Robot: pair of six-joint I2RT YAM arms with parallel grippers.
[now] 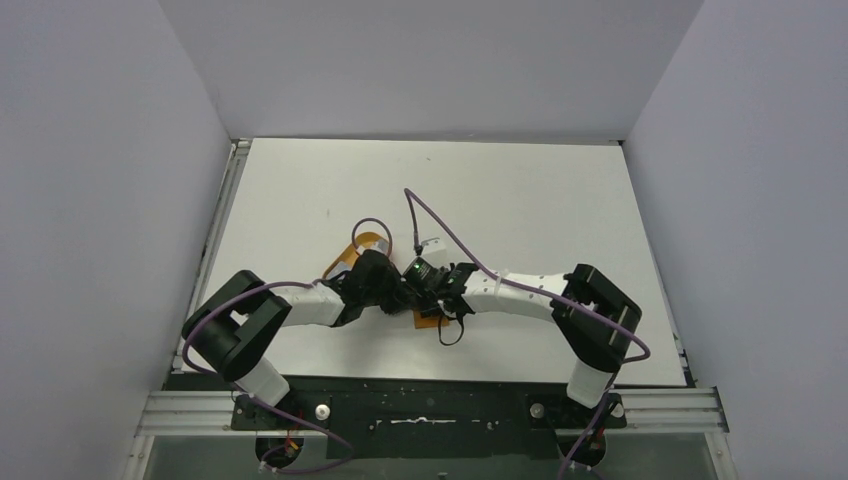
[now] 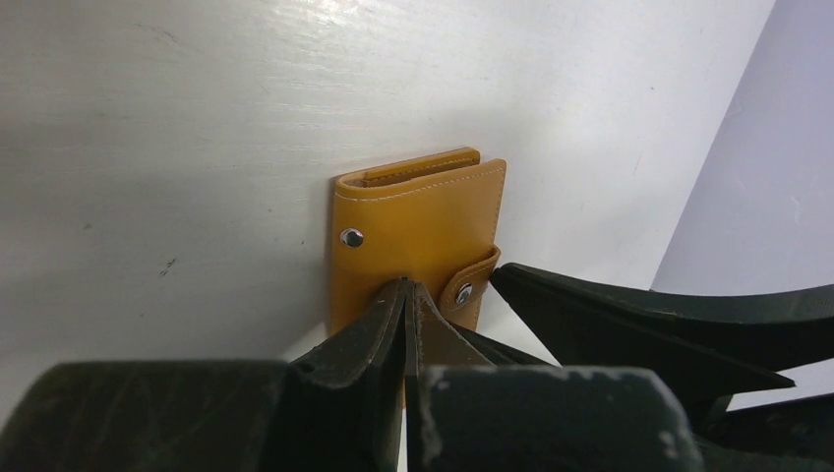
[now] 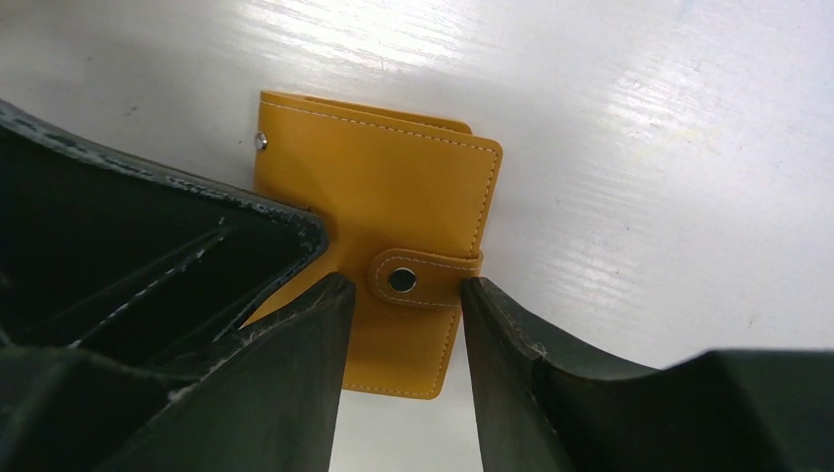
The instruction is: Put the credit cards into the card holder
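Note:
A tan leather card holder lies folded on the white table, its snap strap lying over the front near one edge. My left gripper is shut, its tips against the holder's face, and nothing shows between them. The right gripper stands part open with its fingertips on either side of the strap end. In the left wrist view, the right gripper's dark fingers reach in from the right to the strap. From above, the arms cover most of the holder. No credit cards can be made out.
Behind the left arm lies another orange-brown item, partly hidden by that arm. Both grippers are very close together over the holder. The table is clear at the back and right.

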